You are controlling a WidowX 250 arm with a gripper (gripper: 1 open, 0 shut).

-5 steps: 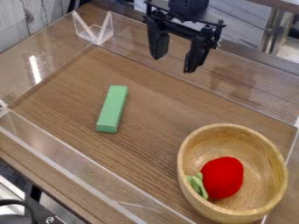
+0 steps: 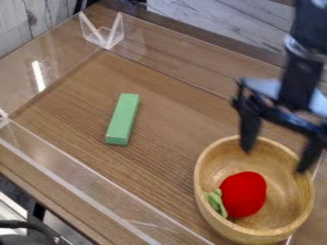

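My gripper [image 2: 278, 134], dark and blurred by motion, stands open above the right part of a light wooden bowl [image 2: 211, 167]. Inside the bowl lies a red round object [image 2: 246, 195] with a green piece at its left side. A flat green bar [image 2: 122, 119] lies on the wooden table to the left, apart from the bowl. I cannot make out anything between the blurred fingers.
A clear plastic item [image 2: 105, 29] stands at the back left near the table edge. The middle and left of the wooden table [image 2: 76, 144] are mostly clear.
My gripper has moved from the back of the table forward and to the right, down over the bowl. The bowl, its contents and the green bar stay in place.
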